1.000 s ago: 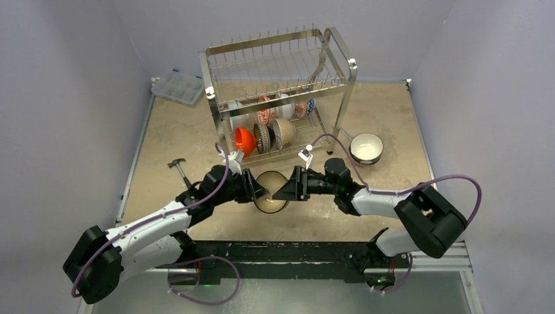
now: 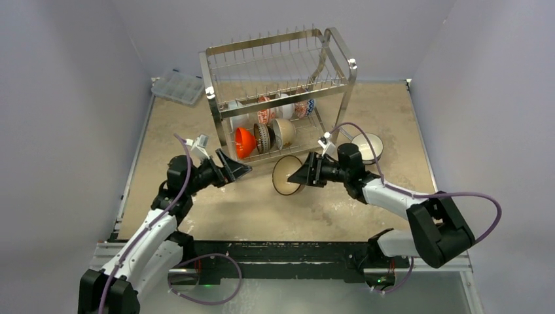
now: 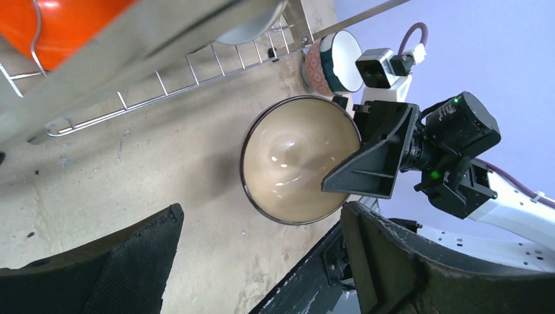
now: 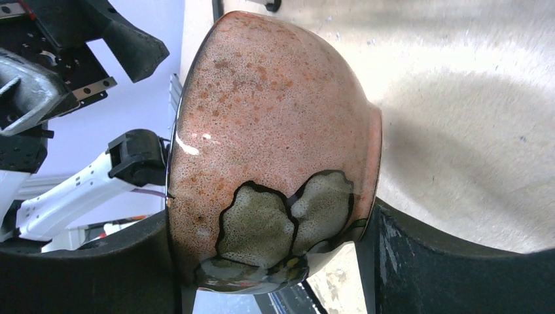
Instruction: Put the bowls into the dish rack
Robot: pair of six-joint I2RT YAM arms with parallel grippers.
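A beige bowl with a dark rim (image 2: 283, 175) is held on its side above the table, its hollow facing left. My right gripper is shut on it, one finger inside and one outside, as the left wrist view also shows. To the left, my left gripper (image 2: 239, 171) stands open, with only air between its fingers; the bowl (image 3: 288, 160) is beyond their tips. Behind both is the metal dish rack (image 2: 275, 99). On its lower shelf stand an orange bowl (image 2: 244, 142), a patterned dark bowl (image 2: 262, 138), a cream bowl (image 2: 285, 133) and several others behind.
A pot-like white bowl (image 2: 369, 148) sits at the right, close behind the right arm. A clear plastic box (image 2: 178, 87) lies at the back left. Table space in front of the rack is free.
The left gripper has let go of the bowl and drawn away to the left and back. The right gripper has carried the bowl a little rightward and toward the rack.
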